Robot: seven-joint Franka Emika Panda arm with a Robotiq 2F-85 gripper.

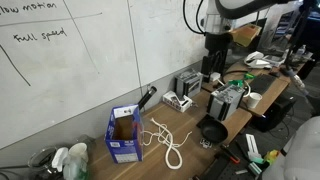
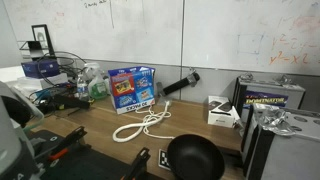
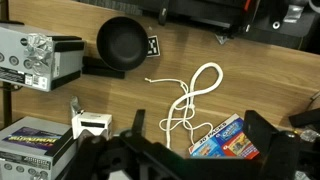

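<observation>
My gripper is high above the table, its two dark fingers wide apart at the bottom of the wrist view with nothing visible between them. In exterior view 1 the gripper point(image 1: 210, 70) hangs on the right, over the metal boxes. A white cord point(image 3: 187, 101) lies loosely looped on the wooden table, beside a blue and red box point(image 3: 228, 138). The black pan point(image 3: 122, 42) rests farther off, with its handle toward the metal boxes. In exterior view 2 the same pan point(image 2: 195, 158) is at the front and the gripper is out of sight.
Two bulky metal boxes point(image 3: 38, 58) stand at one end of the table, near a small white box point(image 2: 222, 110). A whiteboard point(image 2: 215, 35) rises along the back. Spray bottles point(image 2: 97, 82) stand beyond the blue and red box. Bare wood point(image 3: 285, 88) shows around the cord.
</observation>
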